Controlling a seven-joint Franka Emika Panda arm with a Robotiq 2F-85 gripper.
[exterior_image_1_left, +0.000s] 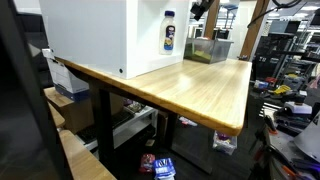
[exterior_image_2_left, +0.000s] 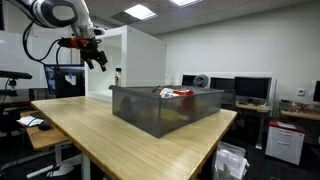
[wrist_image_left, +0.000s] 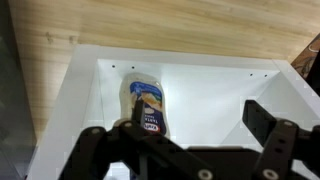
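Note:
A bottle with a dark cap and a blue and yellow label stands upright in the white open-fronted box. From above, in the wrist view, the bottle appears left of centre inside the white walls, close to the left finger. My gripper is open, with its dark fingers wide apart and nothing held between them. In exterior view 2 the gripper hangs high in front of the white box, well above the table.
A grey bin with several items in it occupies the far part of the wooden table. The near tabletop is clear. White box walls rise around the bottle's spot.

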